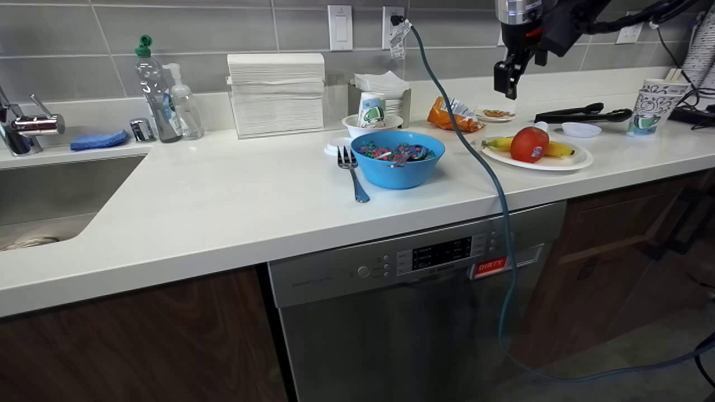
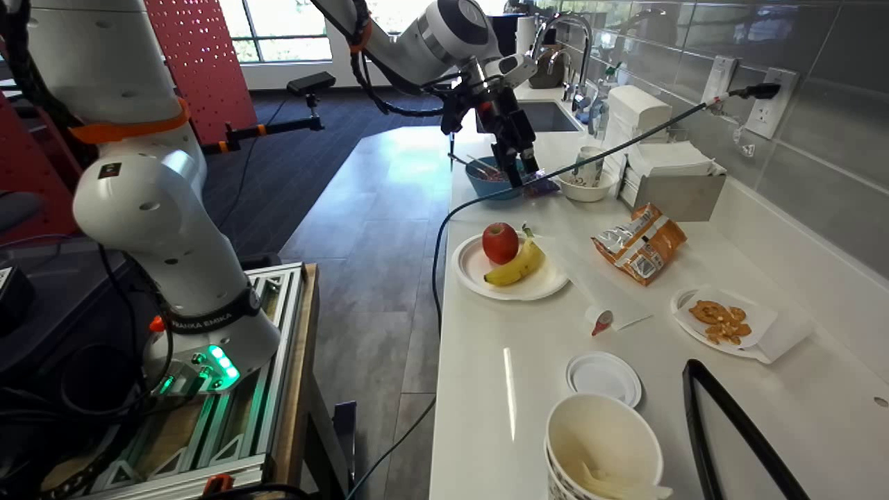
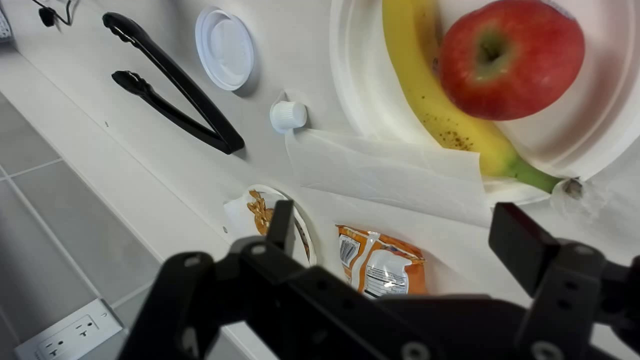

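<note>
My gripper is open above the counter, its two black fingers wide apart and nothing held between them. In the wrist view an orange snack bag (image 3: 387, 264) lies below, in the gap between the fingers and partly covered by the gripper body. A red apple (image 3: 510, 60) and a yellow banana (image 3: 420, 90) rest on a white plate (image 3: 354, 78) at the upper right of that view. Exterior view 1 shows the gripper (image 1: 506, 84) in the air above the back of the counter, clear of the plate.
A blue bowl (image 1: 395, 171) of wrapped candies stands beside a fork (image 1: 353, 177). Black tongs (image 3: 180, 90), a white lid (image 3: 225, 51) and a small plate of pretzels (image 2: 725, 329) lie near the wall. A cable (image 1: 462, 134) hangs across the counter. The counter's left part is clear only toward the front, with a sponge, soap bottles and paper towels along the back.
</note>
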